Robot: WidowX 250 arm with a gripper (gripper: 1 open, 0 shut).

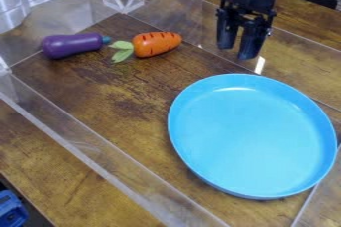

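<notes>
My black gripper hangs at the top right, above the wooden floor near the clear wall; its two fingers stand apart with nothing between them. An orange toy carrot with pale green leaves lies to its left. A purple toy eggplant lies further left. A large blue plate fills the lower right.
Clear plastic walls border the tray around the objects. The wooden surface at the left middle is bare. A blue object sits at the bottom left corner.
</notes>
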